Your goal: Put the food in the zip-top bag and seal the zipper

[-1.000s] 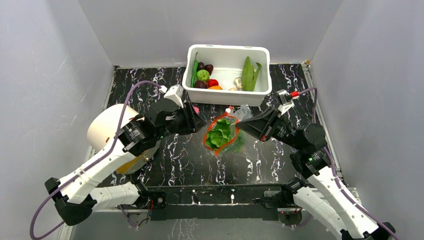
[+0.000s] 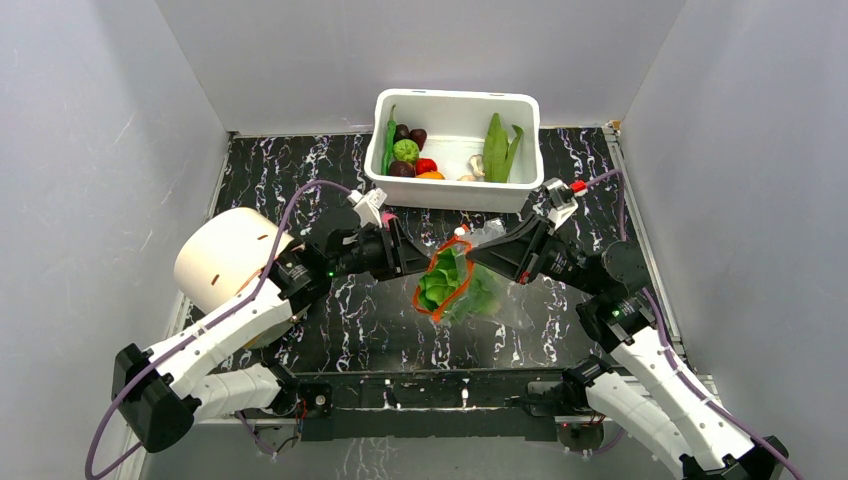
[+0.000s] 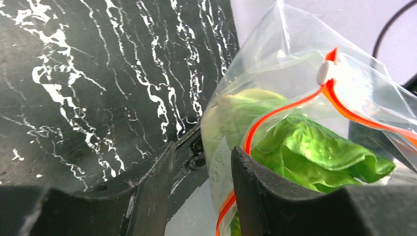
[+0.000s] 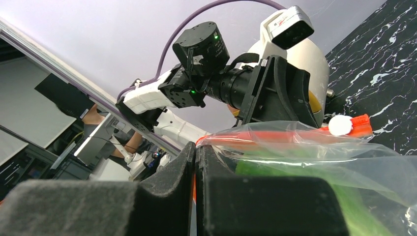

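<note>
The clear zip top bag [image 2: 492, 305] hangs over the middle of the counter, its orange-edged mouth facing left. Inside sits a green leafy food piece [image 3: 314, 147]. My right gripper is shut on the bag's rim, and film spreads from its fingertips. My left gripper is at the bag mouth with its fingers apart. In the left wrist view, the near film edge and orange strip pass by the right-hand finger [image 3: 246, 182]; whether film lies between the fingers is unclear. A white slider [image 4: 340, 125] sits at one end of the zipper.
Behind the bag stands a white bin [image 2: 455, 194] holding several vegetables, with long green pods at its right. A cream round container [image 2: 222, 262] is under the left arm. The front of the counter [image 2: 400, 350] is clear.
My left gripper has moved right and slightly down, up to the bag mouth. The mouth looks narrower and has shifted a little right. My right gripper stays almost still on the rim.
</note>
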